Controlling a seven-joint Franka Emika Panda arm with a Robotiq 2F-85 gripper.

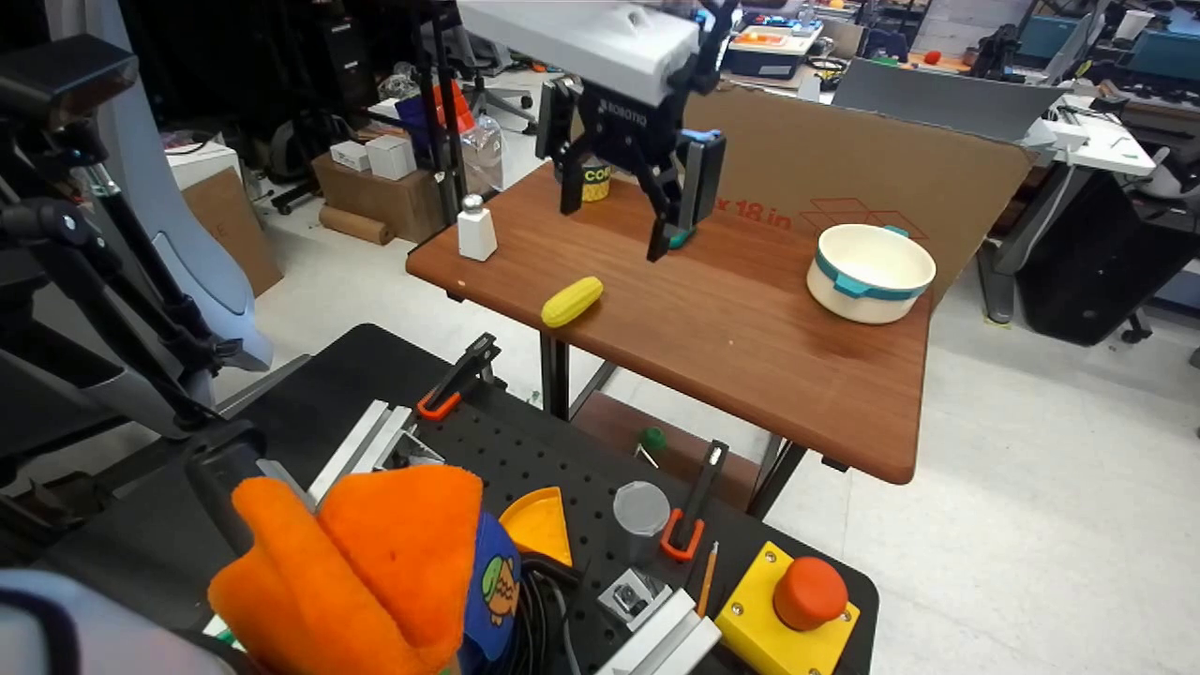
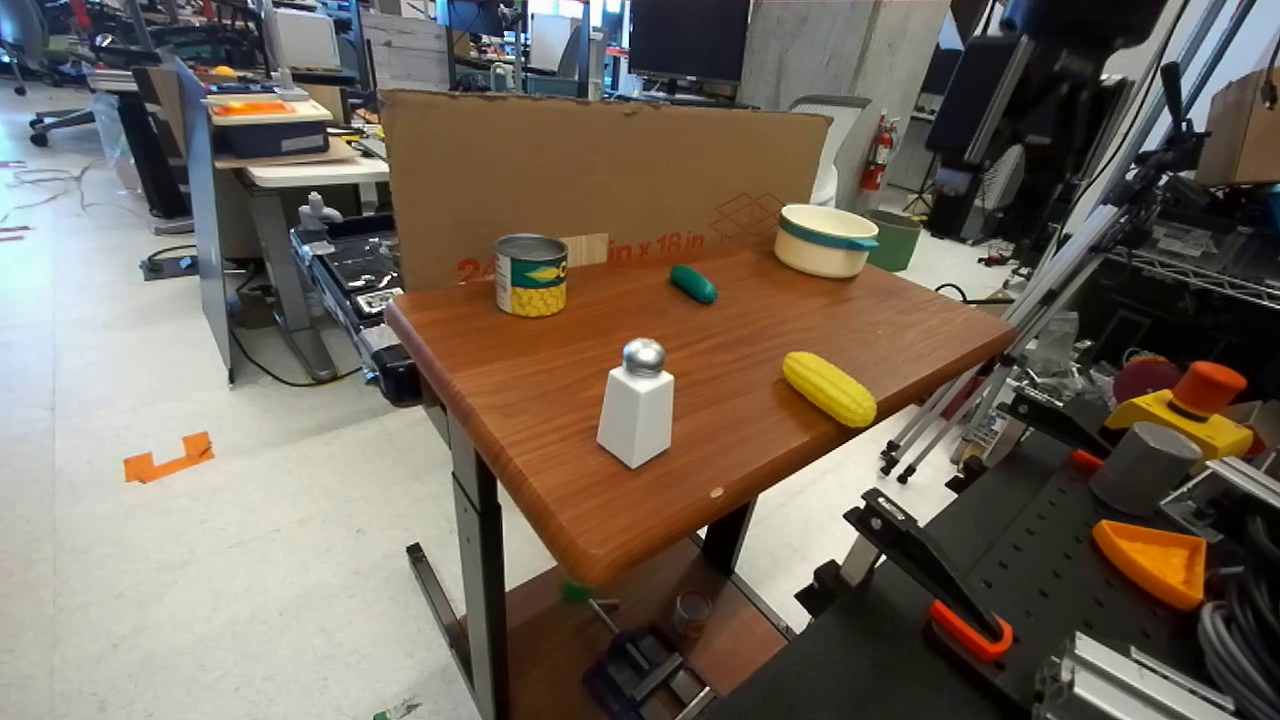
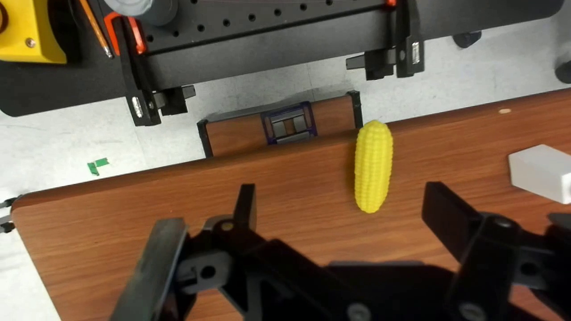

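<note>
My gripper hangs above the table, its fingers spread wide and empty. In the wrist view the open gripper has a yellow corn cob below it, apart from both fingers. That cob lies near the table's edge. A white shaker with a silver top stands upright near the corner. At the back are a corn can and a small green object, the latter mostly hidden behind my gripper in exterior view 1. A cream pot with teal handles sits open at the far end.
A cardboard sheet rises along the table's back side. Across a gap from the wooden tabletop stands a black pegboard cart with clamps, a yellow box with a red button and an orange plush. The table's middle is clear.
</note>
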